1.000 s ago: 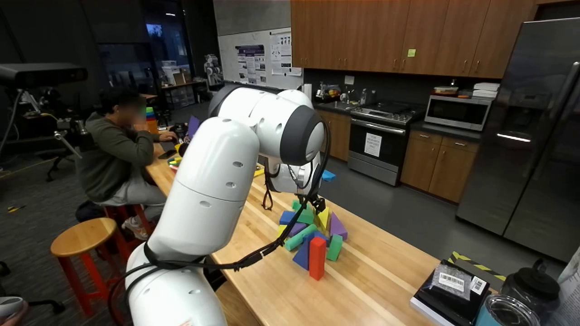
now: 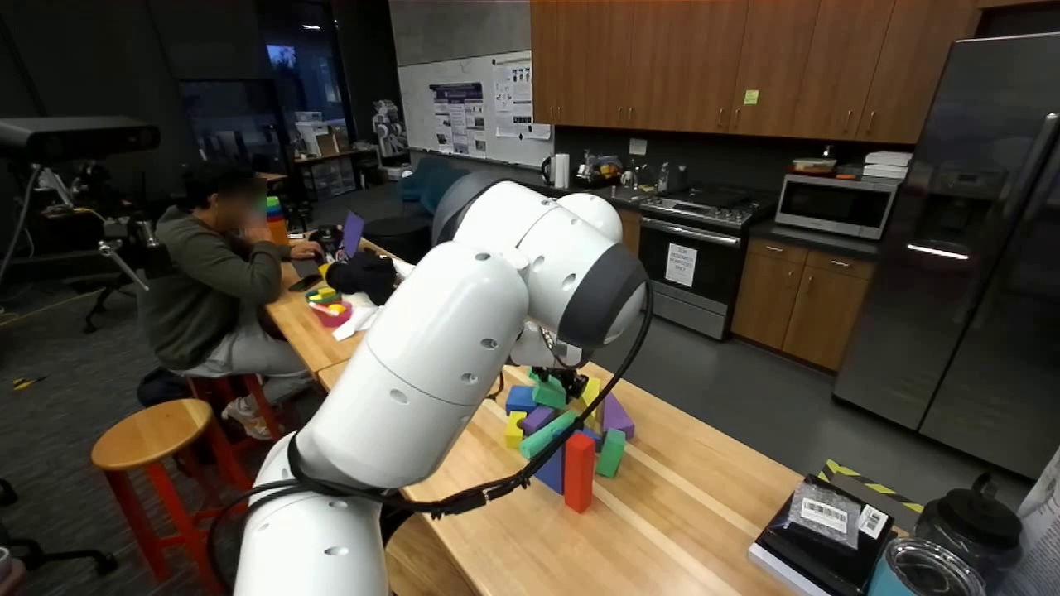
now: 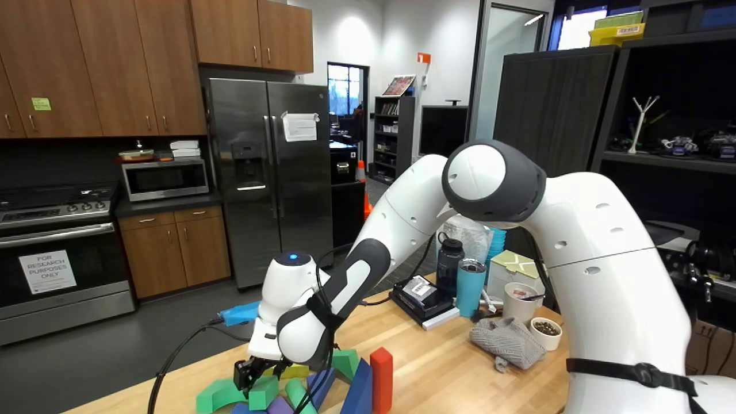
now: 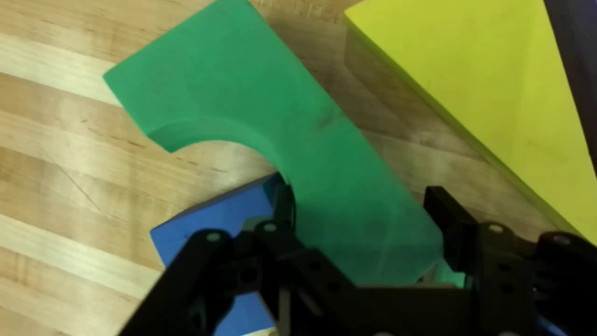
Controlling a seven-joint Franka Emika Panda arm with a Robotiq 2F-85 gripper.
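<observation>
A green arch-shaped block (image 4: 330, 151) fills the middle of the wrist view, lying over the wooden table. My gripper is shut on one leg of this arch, with one black finger (image 4: 285, 204) inside the curve and the other against the outer side. The arch's far leg points up and left, free of the fingers. In exterior view 2 my gripper (image 3: 259, 372) is low among the blocks, by green pieces. How far the arch stands above the table is hard to tell.
A blue block (image 4: 240, 210) lies close by the left finger and a yellow block (image 4: 481, 95) to the right. Several other blocks crowd around, including an upright red one (image 2: 579, 473). Bare table (image 2: 686, 516) stretches toward the black box (image 2: 825, 526).
The arm has shifted right in exterior view 1, and its wrist has changed its angle. My gripper stays near the green blocks. The red block has not moved.
</observation>
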